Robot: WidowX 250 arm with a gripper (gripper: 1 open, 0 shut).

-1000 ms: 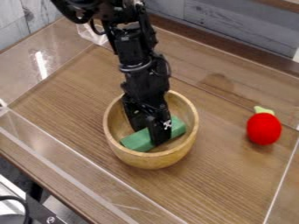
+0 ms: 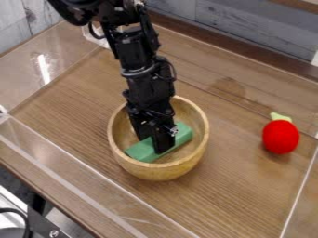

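A tan bowl [image 2: 168,170] sits in the middle front of the wooden table. Inside it lies a green object [image 2: 165,140], partly covered by my black gripper [image 2: 144,138]. The gripper reaches down from the top into the bowl, its fingers over the green object; the dark parts blend together, so what is between them is hard to make out.
A red tomato-like object [image 2: 281,138] with a pale green top lies to the right. The table [image 2: 62,112] is bare on the left and behind at the right.
The arm and gripper have shifted slightly left within the bowl. The bowl has shifted slightly left; the red object looks unmoved.
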